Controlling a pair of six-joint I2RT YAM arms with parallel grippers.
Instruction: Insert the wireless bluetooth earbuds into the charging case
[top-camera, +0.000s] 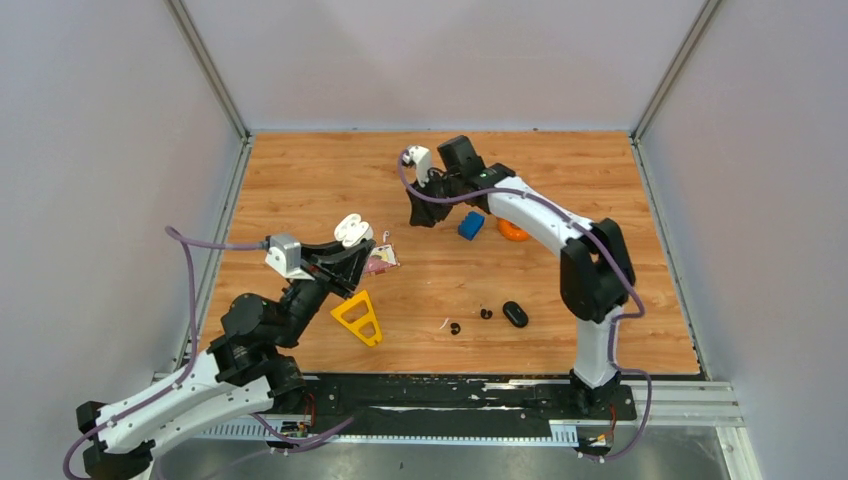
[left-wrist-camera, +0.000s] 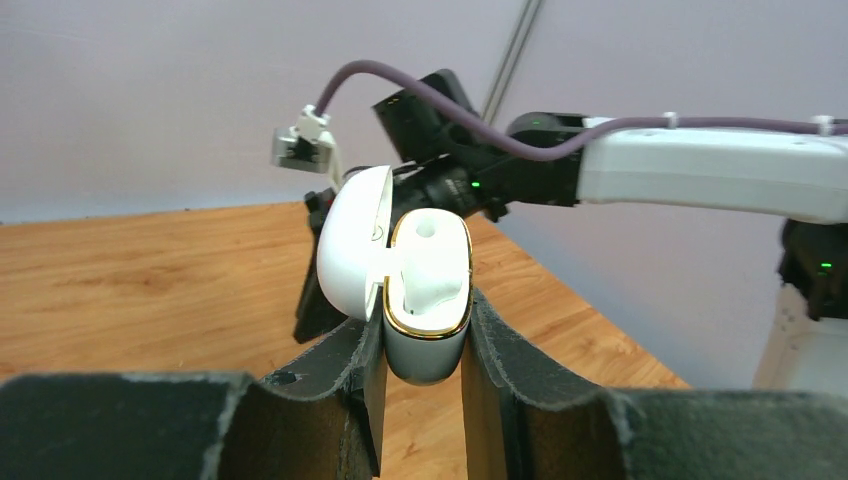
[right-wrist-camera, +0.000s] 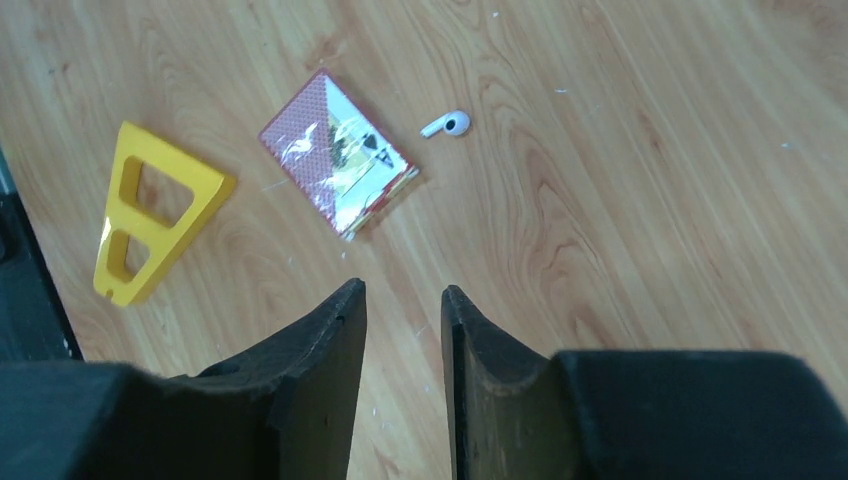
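My left gripper is shut on the open white charging case (left-wrist-camera: 354, 240), held upright; in the top view the case (top-camera: 353, 229) is left of centre. A loose white earbud (right-wrist-camera: 455, 123) lies on the table beside a pink card pack (right-wrist-camera: 338, 155) in the right wrist view. My right gripper hangs above that area, fingers parted with nothing visible between them; in the top view it is at the upper middle.
A yellow triangular piece (top-camera: 356, 318), blue block (top-camera: 471, 225), orange ring (top-camera: 513, 228), black oval object (top-camera: 515, 314) and small dark bits lie on the wooden table (top-camera: 620, 340). The back left is clear.
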